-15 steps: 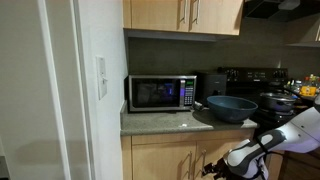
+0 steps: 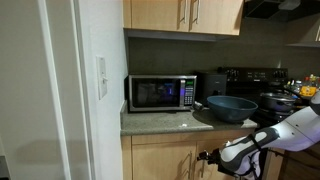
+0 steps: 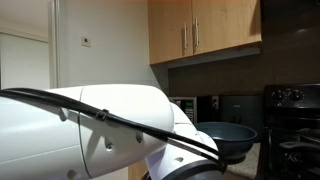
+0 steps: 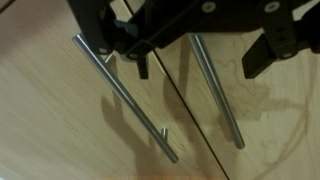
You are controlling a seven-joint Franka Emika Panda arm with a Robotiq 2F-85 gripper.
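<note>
In the wrist view my gripper stands open in front of two light wood cabinet doors. One metal bar handle point(image 4: 218, 92) runs through the gap between its fingers in that view; I cannot tell whether it lies between the pads or beyond them. A second bar handle point(image 4: 127, 98) slants down to the left of the door seam, outside the left finger. From exterior view 1, the gripper point(image 2: 204, 157) is low beside the lower cabinet point(image 2: 152, 160), under the counter. Exterior view 2 has the white arm point(image 3: 110, 130) hiding the gripper.
A dark blue bowl point(image 2: 232, 108) sits on the counter point(image 2: 160, 124) above the arm. The microwave point(image 2: 162, 93) is further left, with a pot point(image 2: 280, 102) on the stove at right. Upper cabinets point(image 2: 157, 15) hang overhead. Floor space is not visible.
Over the last second the gripper has moved a little left and upward along the cabinet front. The bowl, microwave and doors have stayed put.
</note>
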